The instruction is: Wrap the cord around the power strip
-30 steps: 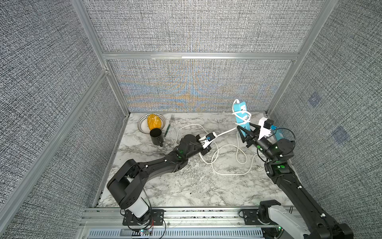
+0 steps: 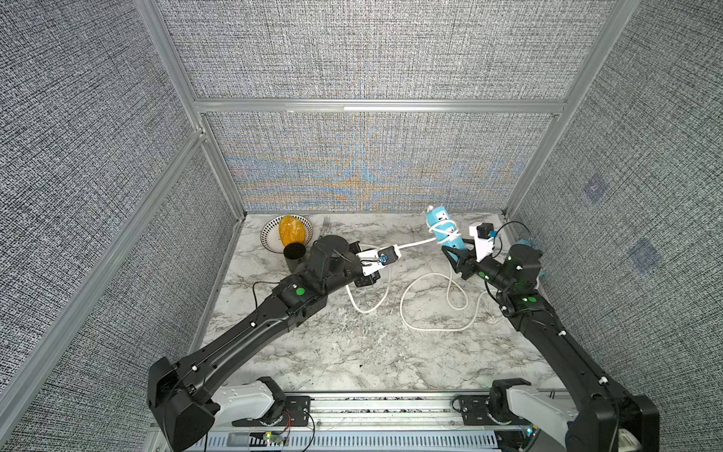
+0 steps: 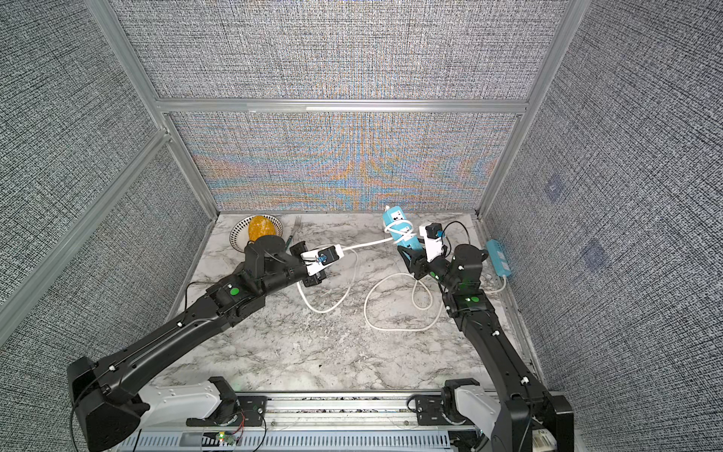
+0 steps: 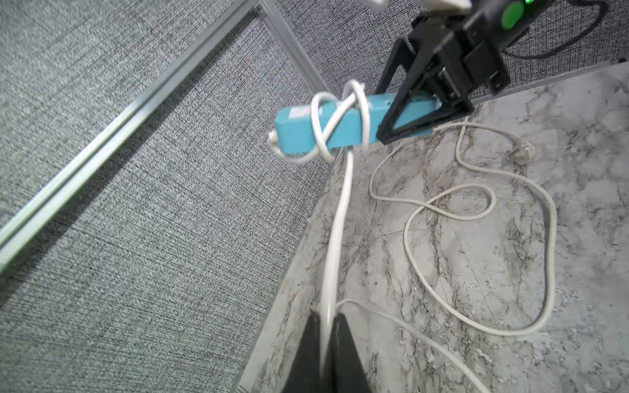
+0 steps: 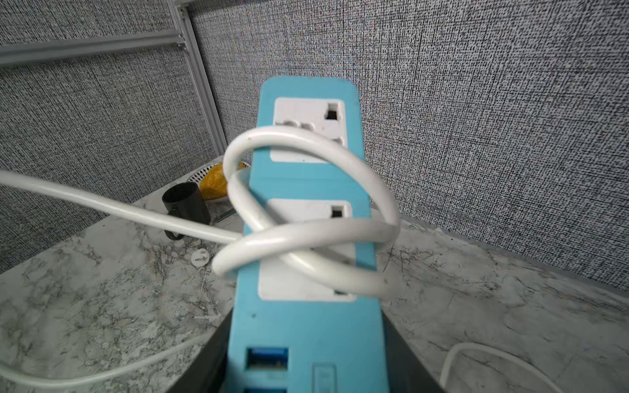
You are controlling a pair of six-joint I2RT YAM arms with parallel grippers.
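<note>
A blue power strip (image 5: 308, 340) with white sockets is held up off the table by my right gripper (image 2: 455, 260), shut on its near end. White cord loops (image 5: 308, 239) cross loosely around the strip's middle and far part. From these loops a taut stretch of cord (image 4: 337, 229) runs across to my left gripper, whose fingers are closed on it. Beyond the left gripper the slack cord (image 2: 369, 310) hangs in a curve down to the table. In the right wrist view, the strip hides most of the right fingers.
A second blue power strip (image 3: 498, 257) lies at the right edge, and a loose white cord (image 2: 437, 329) curls on the table. A bowl (image 3: 239, 235) with an orange item (image 2: 292, 230), a dark mug (image 5: 186, 203) and a fork (image 2: 325, 226) stand back left. The front table is clear.
My left gripper has gone left, drawing the cord with it. The right gripper and power strip have shifted slightly left, and the strip leans more to the left.
</note>
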